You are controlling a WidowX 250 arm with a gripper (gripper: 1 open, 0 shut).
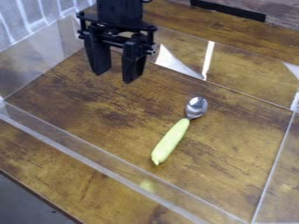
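My black gripper (117,61) hangs at the upper middle of the camera view, over the wooden surface, its two fingers apart and nothing seen between them. Below and to the right of it lie a silver spoon head (197,107) and a pale yellow-green elongated object (170,142), which reaches diagonally toward the front from the spoon. Whether that object is the spoon's handle or a separate piece I cannot tell for sure.
Low transparent walls (70,136) enclose the wooden work area (105,114). A white slatted rail (24,22) stands at the upper left, and a dark strip (233,10) at the back right. The middle of the surface around the objects is clear.
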